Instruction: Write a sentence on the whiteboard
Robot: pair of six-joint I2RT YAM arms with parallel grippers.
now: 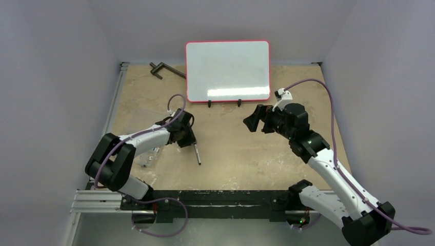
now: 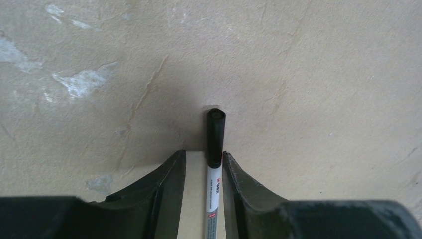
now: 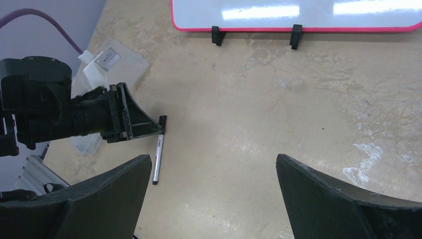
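A marker (image 1: 197, 154) with a black cap and white-grey barrel appears to lie on the table, just below my left gripper (image 1: 192, 143) in the top view. In the left wrist view the marker's black end (image 2: 215, 134) runs between the fingers. It sits close against the right finger, with a visible gap on the left side, and the left gripper is open. My right gripper is wide open over the table, nothing between its fingers. The whiteboard (image 1: 228, 69), blank with a pink-red frame, stands at the back of the table.
Two black clips (image 1: 209, 103) hold the whiteboard's lower edge. A dark bracket (image 1: 166, 68) lies at the back left. Clear plastic (image 3: 112, 62) rests beneath the left arm. The middle of the table is bare.
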